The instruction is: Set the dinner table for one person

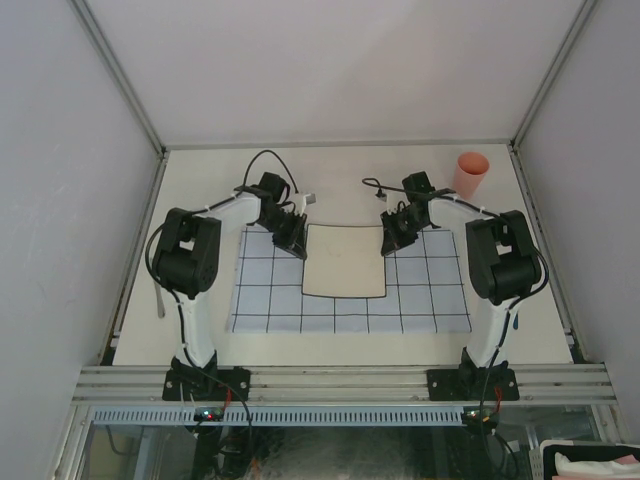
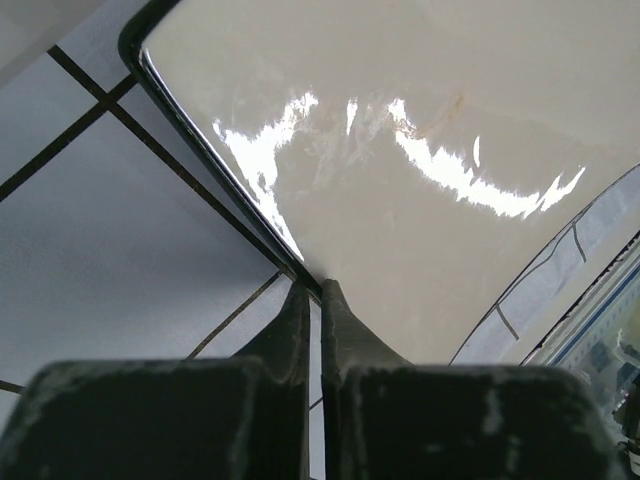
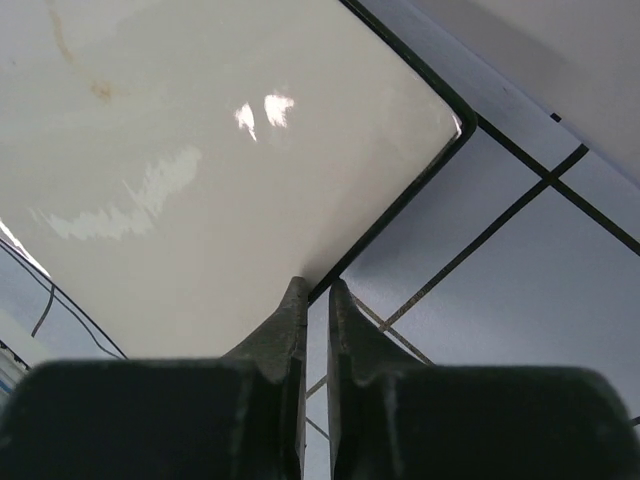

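Note:
A cream square plate [image 1: 345, 262] with a dark rim lies on the white placemat [image 1: 265, 300] with its black grid, near the middle. At the plate's left edge my left gripper [image 1: 304, 257] is shut; in the left wrist view its fingertips [image 2: 335, 305] meet right at the dark rim. My right gripper [image 1: 386, 253], also shut, is at the opposite edge, its fingertips [image 3: 296, 297] close against the rim. Nothing clearly shows between either pair of fingers. A pink cup [image 1: 470, 174] stands at the back right, off the mat.
A slim pale utensil [image 1: 160, 301] lies at the far left, partly hidden by the left arm. Something small and blue [image 1: 516, 321] shows beside the right arm's base. The front half of the mat is clear on both sides of the plate.

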